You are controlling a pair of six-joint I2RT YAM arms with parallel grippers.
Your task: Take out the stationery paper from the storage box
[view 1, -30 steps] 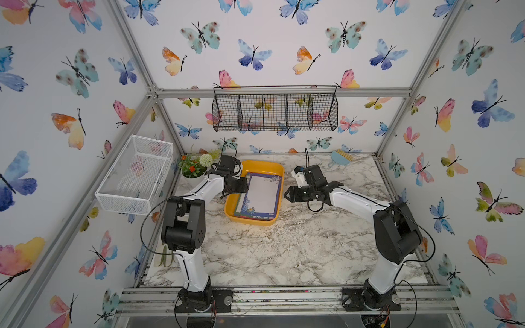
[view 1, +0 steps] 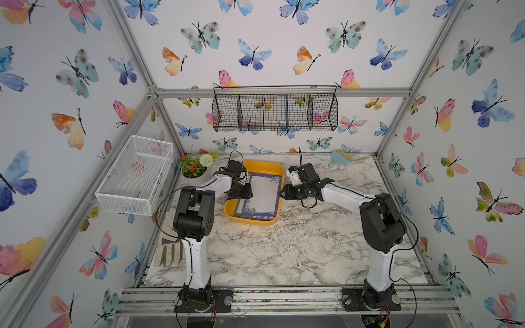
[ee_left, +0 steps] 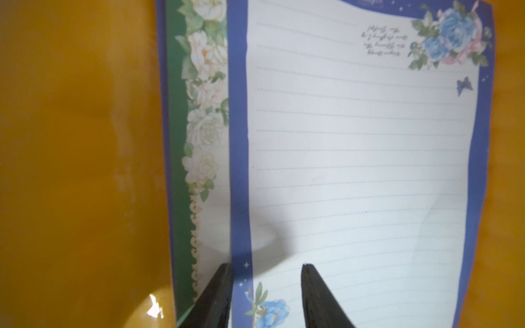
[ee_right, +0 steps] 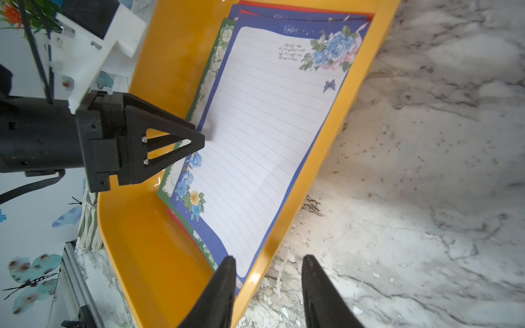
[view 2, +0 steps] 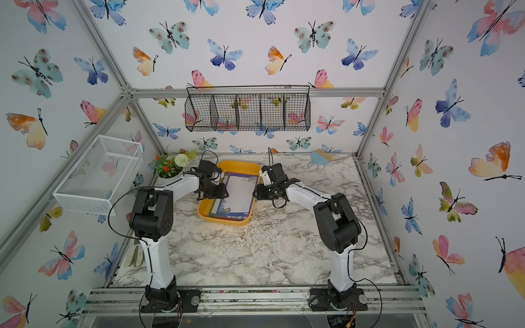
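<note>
A yellow storage box [view 1: 254,165] holds a stack of flower-bordered, lined stationery paper [ee_left: 355,153], its top sheet blue-edged, over green and red ones. My left gripper is part open, its fingertips low over the paper's left border strip, with nothing held visible between them. My right gripper is part open at the box's right rim [ee_right: 328,142], one finger over the paper's edge, the other over the table side, nothing visibly held.
Flower pot [view 1: 194,169] at back left, white mesh basket [view 1: 134,175] on the left, black wire rack [view 1: 273,112] on the back wall, blue-yellow brush-like item [view 1: 341,157] at back right. The marble table is clear at front centre and right, with something grey-green lying at front left.
Both grippers have moved inward toward each other, the left one rightward and slightly down over the paper, the right one leftward to the box's rim. The box and paper look unmoved.
</note>
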